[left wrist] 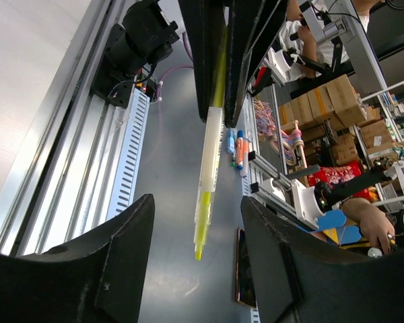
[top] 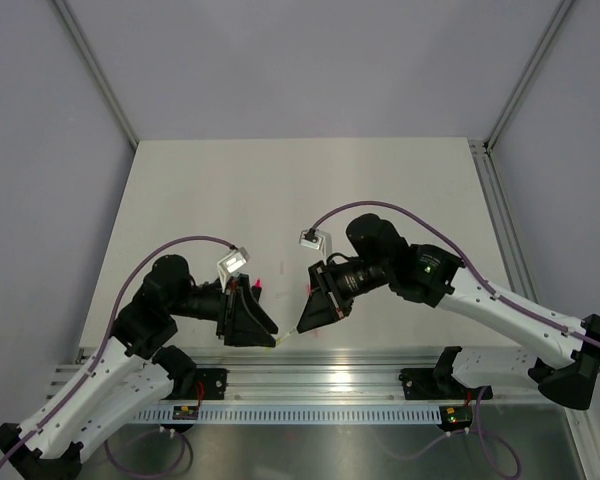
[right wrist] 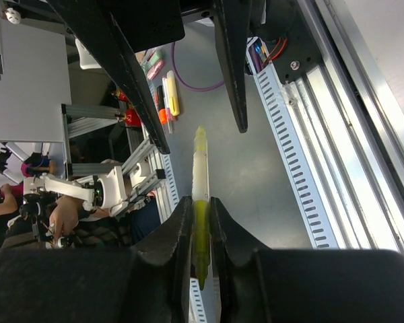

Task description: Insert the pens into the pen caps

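My right gripper (top: 317, 322) is shut on a yellow highlighter-style pen (right wrist: 200, 175), seen pointing out from its fingertips. My left gripper (top: 267, 334) stands part open, its fingers either side of the pen's free yellow end in the left wrist view, where the pen (left wrist: 209, 168) runs down from the right gripper's dark fingers. The free end is between or just short of the left fingertips; contact is not clear. Small pink pieces (top: 256, 284) lie on the white board (top: 300, 180), partly hidden behind the arms.
The board's back half is clear. An aluminium rail (top: 310, 376) runs along the front edge, under where the two grippers meet.
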